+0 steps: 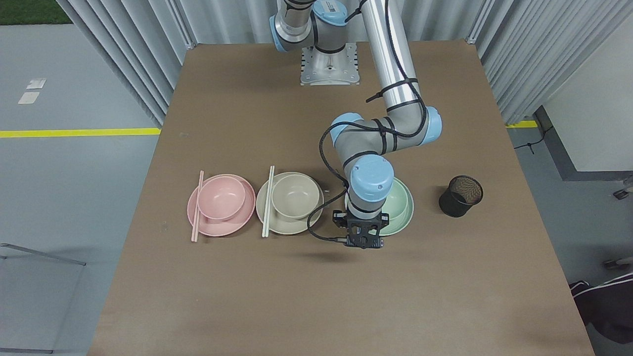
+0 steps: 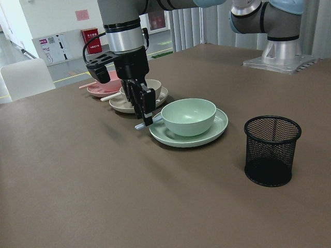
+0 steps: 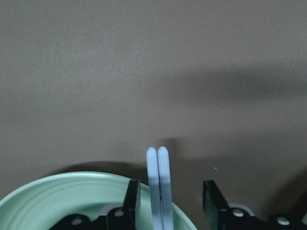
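My gripper is open over a pair of pale chopsticks (image 3: 163,184), which lie between the fingers at the edge of a green plate (image 2: 217,130); in the left view its tips are just above the chopsticks. A green bowl (image 2: 189,118) sits on that plate, mostly hidden by my arm in the front view. To the left in the front view are a cream bowl (image 1: 294,196) on a plate with chopsticks (image 1: 268,201) and a pink bowl (image 1: 220,196) on a plate with chopsticks (image 1: 197,207).
A black mesh cup (image 1: 461,196) stands right of the green plate. The near half of the table (image 1: 326,302) is bare. The arm's base (image 1: 329,71) is at the back.
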